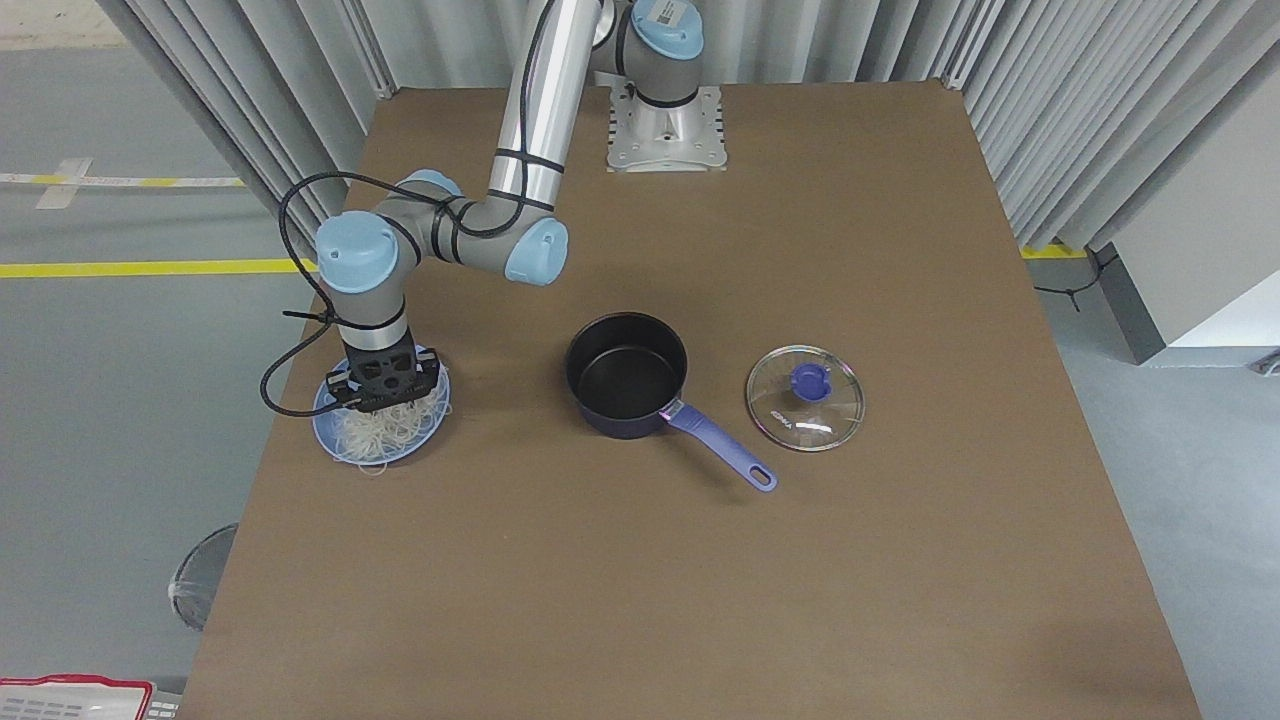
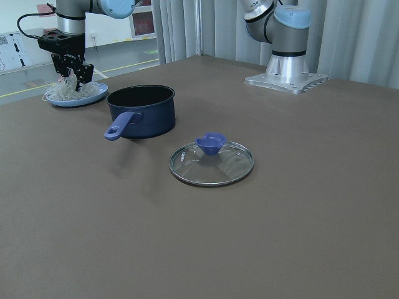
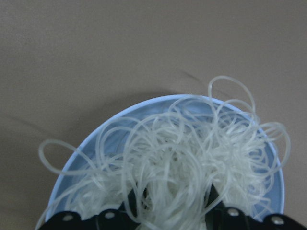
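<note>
A light blue plate (image 3: 270, 191) holds a tangled heap of translucent white noodle-like strands (image 3: 177, 163). My gripper reaches down into the heap; its dark fingers are partly covered by strands, and I cannot tell whether it is open or shut. In the front view the gripper housing (image 1: 384, 374) sits right over the plate, hiding part of it. To its right stands a dark saucepan (image 1: 625, 366) with a blue handle (image 1: 720, 444), and beyond that a glass lid (image 1: 792, 420) with a blue knob (image 1: 811, 382) lies on the table.
The brown table (image 1: 744, 576) is clear at the front and right. The arm's base plate (image 1: 666, 150) stands at the back, with a curtain behind it. A cable loops beside the gripper. Floor lies beyond the table's left edge, close to the plate.
</note>
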